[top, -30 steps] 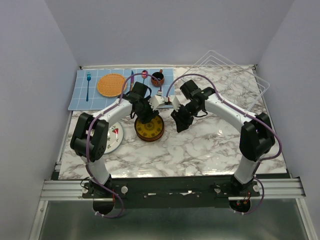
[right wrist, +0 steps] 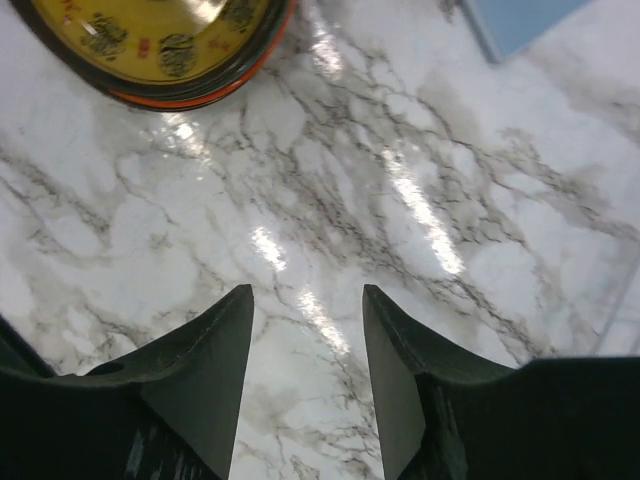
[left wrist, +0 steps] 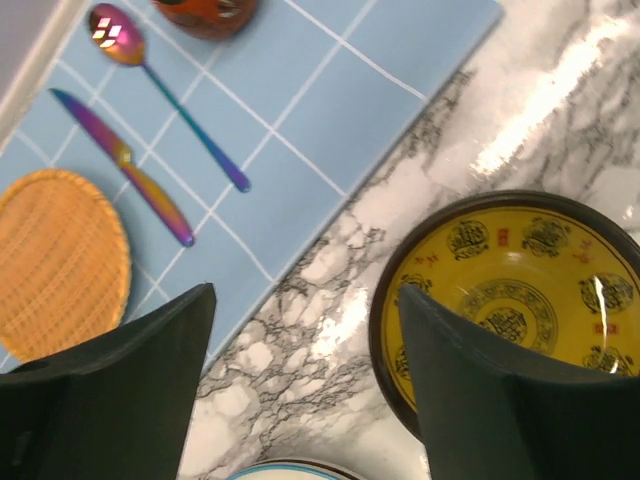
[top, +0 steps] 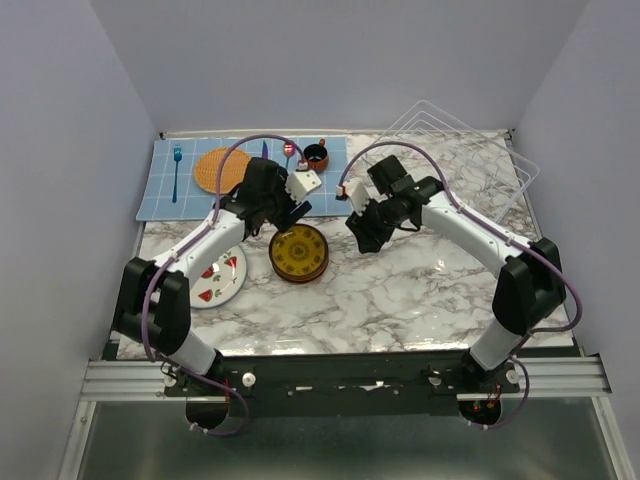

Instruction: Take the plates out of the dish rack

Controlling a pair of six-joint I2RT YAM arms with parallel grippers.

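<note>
A stack of yellow patterned plates [top: 298, 252] with dark rims lies on the marble counter [top: 440, 300] at the centre. My left gripper [top: 290, 208] hangs over the stack's upper left; in its wrist view the fingers [left wrist: 160, 350] are apart with nothing between them. My right gripper [top: 365, 232] is over bare marble right of the stack, fingers [right wrist: 205, 370] apart and empty. The clear wire dish rack [top: 505, 160] stands at the back right; no plate shows in it.
A white plate [top: 215, 285] lies at the left. A blue mat [top: 330, 180] holds a wicker mat [top: 215, 172], cutlery and a mug [top: 316, 158] along the back. The front right counter is clear.
Both arms have shifted slightly, the left gripper moving up and leftward off the plate stack and the right one changing its tilt. The plates have not moved.
</note>
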